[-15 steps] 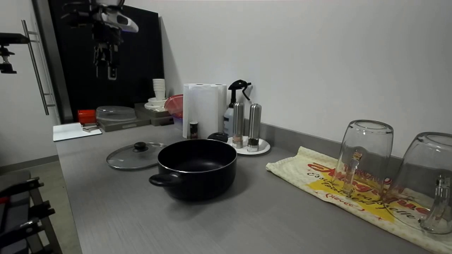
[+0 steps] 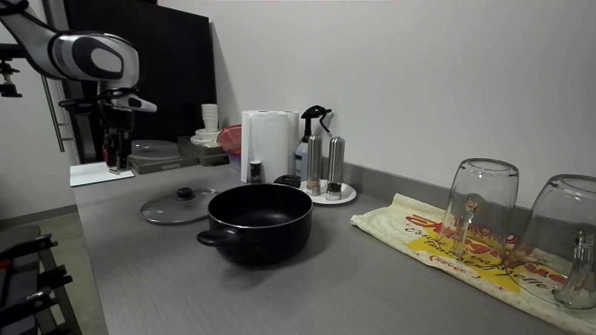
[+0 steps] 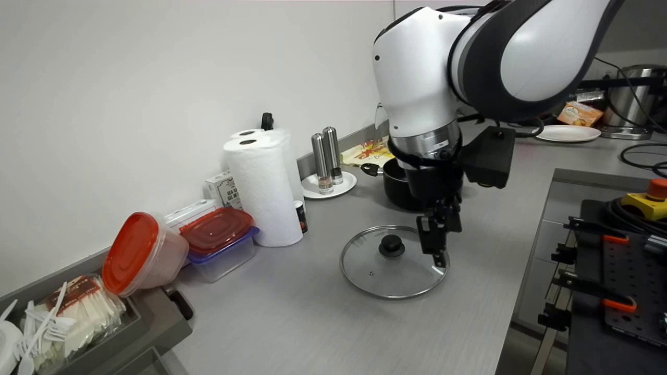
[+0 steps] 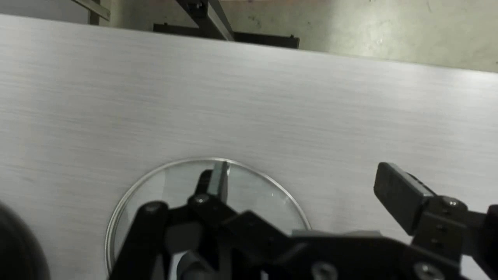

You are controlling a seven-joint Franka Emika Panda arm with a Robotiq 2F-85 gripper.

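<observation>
My gripper is open, its two fingers wide apart with nothing held between them. Bare counter and part of the glass lid (image 4: 261, 205) lie below it in the wrist view; one finger (image 4: 217, 179) overlaps the lid in that picture. The lid (image 3: 325, 272) rests flat on the counter, its black knob (image 3: 392, 246) upward. In exterior view 2 the gripper (image 3: 437, 247) appears over the lid's right side, apart from the knob. A black two-handled pot (image 2: 260, 245) stands uncovered beside the lid (image 2: 167, 207).
Paper towel rolls (image 3: 262, 194), two steel grinders on a white plate (image 2: 349, 195) and a spray bottle (image 2: 301, 159) line the wall. Upturned glass mugs (image 2: 480, 195) stand on a printed towel (image 2: 385, 215). Food containers (image 3: 147, 262) sit by a cutlery tray (image 3: 140, 325). The counter's front is clear.
In exterior view 1 the arm has come down and slightly left, the gripper now much lower. Pot and lid have not moved.
</observation>
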